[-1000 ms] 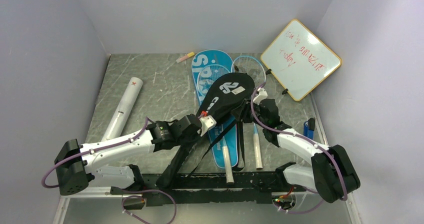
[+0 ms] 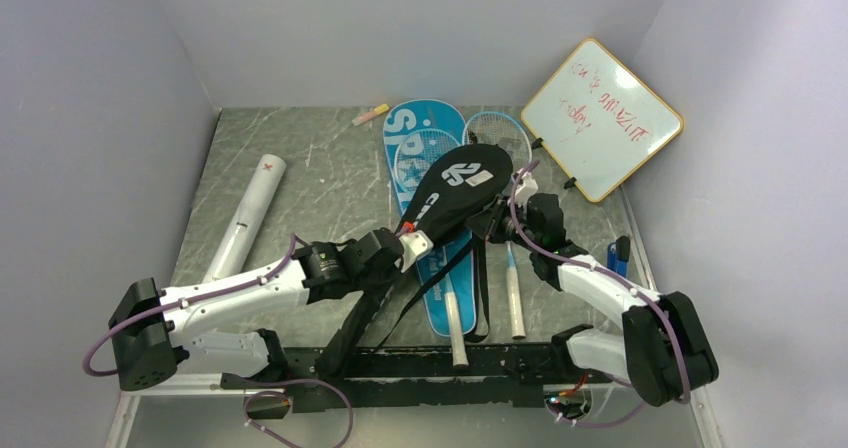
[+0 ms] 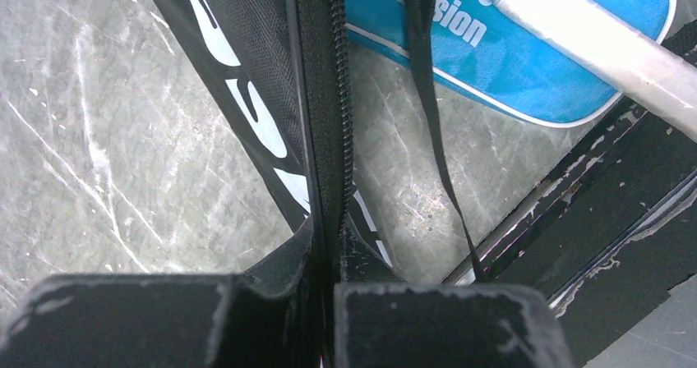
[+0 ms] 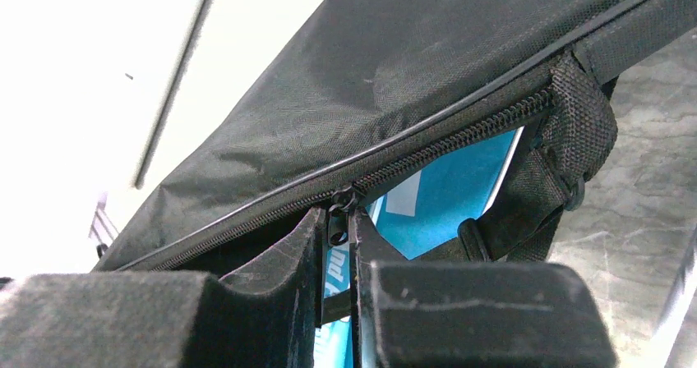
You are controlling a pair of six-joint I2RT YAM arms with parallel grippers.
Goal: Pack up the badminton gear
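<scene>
A black racket bag (image 2: 460,183) lies diagonally over a blue bag (image 2: 402,118) and two rackets (image 2: 497,133) with pale handles (image 2: 515,303). My left gripper is shut on the black bag's zipper edge, its lower part hanging toward the table's front. My right gripper is at the bag's upper zipper, fingertips close around the small zipper pull (image 4: 341,212); whether they are fully closed on it is unclear. Blue fabric shows beneath the zipper.
A white shuttlecock tube (image 2: 245,213) lies at the left. A whiteboard (image 2: 600,118) stands at the back right, blue items (image 2: 615,258) at the right edge and a small marker (image 2: 371,115) at the back. The left-middle table is clear.
My right arm has shifted slightly at the bag's zipper. The left arm and the bag look almost unchanged.
</scene>
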